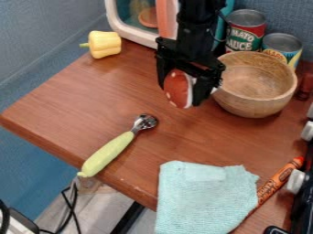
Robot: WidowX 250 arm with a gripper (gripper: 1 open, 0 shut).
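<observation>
The black gripper (188, 79) hangs over the table just left of a wooden bowl (254, 85), shut on a red and white object (178, 89) that looks like a toy food piece. A scoop with a pale green handle (108, 153) lies on the wooden table (61, 114), below and left of the gripper.
At the back stand cans (244, 29), a white toy microwave (130, 20) and a yellow pepper (102, 44). A light blue cloth (206, 199), an orange stick (279, 182) and black and white equipment crowd the front right. The table's left part is largely clear.
</observation>
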